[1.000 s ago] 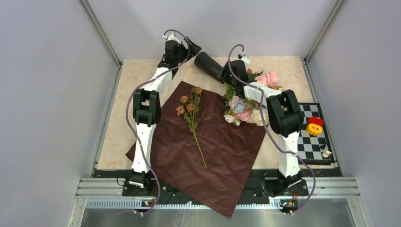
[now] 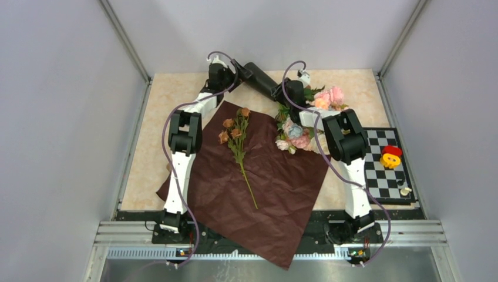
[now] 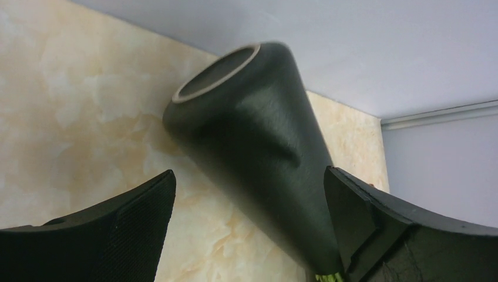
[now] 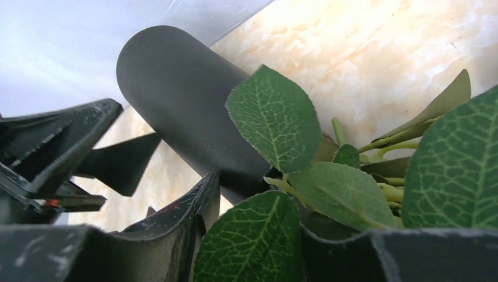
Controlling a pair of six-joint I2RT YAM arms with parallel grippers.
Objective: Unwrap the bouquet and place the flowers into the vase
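A black vase (image 2: 258, 81) lies tilted at the back of the table; its rimmed, recessed end (image 3: 217, 73) faces the upper left in the left wrist view. My left gripper (image 2: 241, 73) stands open at that end, its fingers (image 3: 138, 220) to either side of the vase in view. At the opposite end is my right gripper (image 2: 279, 91), its fingers (image 4: 176, 241) apart. Green leaves (image 4: 273, 117) partly cover that end and the gap, so contact is unclear. A pastel bouquet (image 2: 299, 140) lies beneath the right arm. Orange flowers (image 2: 236, 134) rest on brown cloth.
The dark brown cloth (image 2: 252, 235) covers the middle and front. A checkered board (image 2: 382, 176) with a red and yellow toy (image 2: 390, 160) sits at the right. Behind the vase rises the grey back wall (image 2: 264, 35). Bare tabletop shows at the left.
My left gripper has come down and slightly right, toward the vase's far end. The right gripper has shifted slightly forward, and the bouquet under it has moved a little left. The orange flowers have stayed put.
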